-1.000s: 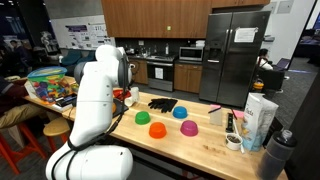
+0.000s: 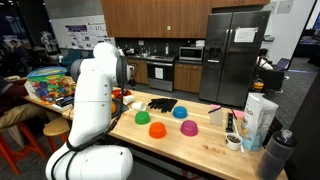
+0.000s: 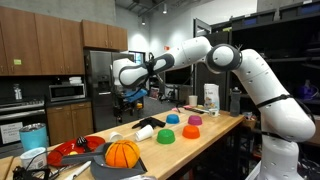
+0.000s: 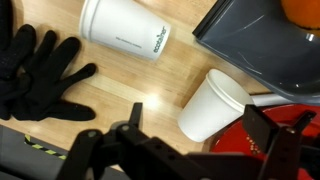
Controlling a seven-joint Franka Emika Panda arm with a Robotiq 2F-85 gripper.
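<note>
My gripper is open above the table, its two dark fingers apart and nothing held between them. Below and just ahead of it in the wrist view, a plain white cup [image 4: 208, 106] lies tilted against the edge of a red bowl [image 4: 236, 141]. A second white cup [image 4: 128, 27], with printing on its side, lies at the top left of that view. In exterior view 2 the gripper [image 3: 131, 104] hangs over the table's far side, above two white cups.
A grey tray [image 4: 245, 40] holding an orange ball [image 3: 123, 154] borders the cups. Black gloves [image 4: 45, 75] lie to the left in the wrist view. Green [image 2: 141, 117], orange [image 2: 157, 130], blue [image 2: 180, 113] and pink [image 2: 189, 130] bowls stand on the table.
One second ago a white cup showed higher, near the gripper, in exterior view 1. It now appears lower, on the table. The arm has barely moved.
</note>
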